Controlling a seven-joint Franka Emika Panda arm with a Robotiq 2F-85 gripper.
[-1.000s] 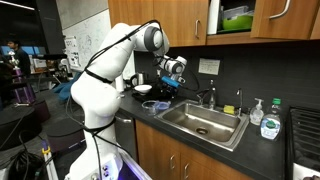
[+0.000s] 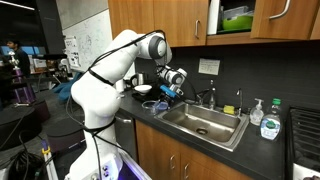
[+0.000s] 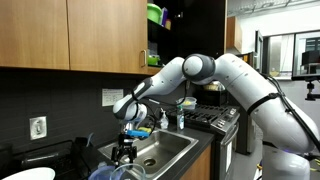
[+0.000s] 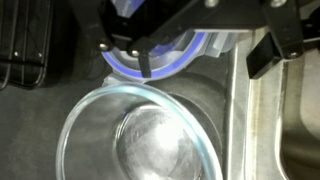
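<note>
My gripper is open in the wrist view, its two dark fingers well apart and nothing held between them. Below them in that picture lies a clear round glass bowl (image 4: 68,150), its rim facing the camera. A clear piece with a blue rim (image 4: 178,68), possibly a lid or container, is partly hidden behind the left finger. In exterior view 2 the gripper (image 3: 124,155) hangs just above the clear bowl (image 3: 129,174) at the bottom edge. From exterior view 1 the gripper (image 2: 169,100) is low over the counter, left of the sink; its fingertips are too small to make out.
A steel sink (image 2: 222,131) with a faucet adjoins this spot on the right. Soap and detergent bottles (image 2: 271,122) stand beyond it. A black wire rack (image 4: 24,72) lies at the left in the wrist view. Wooden cabinets (image 2: 160,22) hang overhead.
Over the last second my gripper has come down toward the counter left of the sink, the forearm now lower. The sink and bottles have stayed put.
</note>
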